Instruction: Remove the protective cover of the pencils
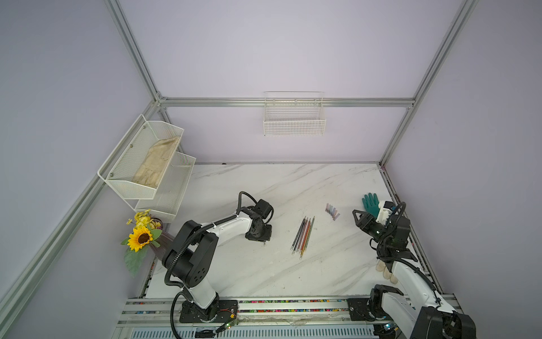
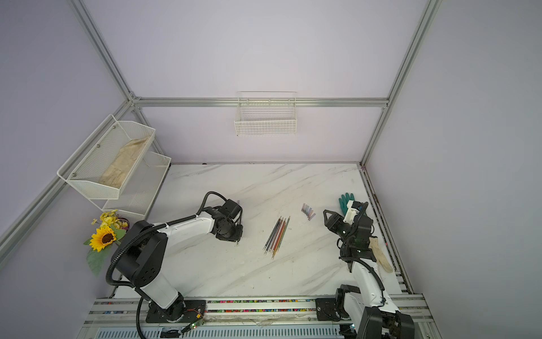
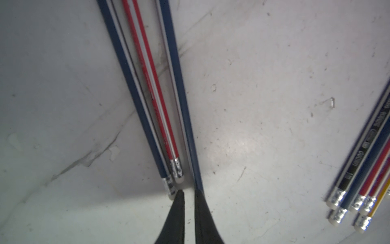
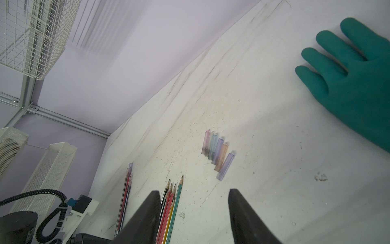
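Three pencils, among them a red one (image 3: 152,83) and a blue one (image 3: 134,83), lie beneath my left gripper. Its fingers are close together over the eraser end of the right-hand blue pencil (image 3: 178,77), which they partly hide; nothing shows between them. In the right wrist view, a clear cover (image 4: 130,166) sits on the tip of this group (image 4: 124,199). Bare-tipped pencils (image 4: 168,211) lie bunched mid-table. Several loose translucent covers (image 4: 217,150) lie in a row beyond them. My right gripper stands open and empty, well to the right.
A green glove (image 4: 353,77) lies at the right edge of the table. A flower vase (image 1: 161,240) and white baskets (image 1: 163,158) stand at the left. The back of the table is clear.
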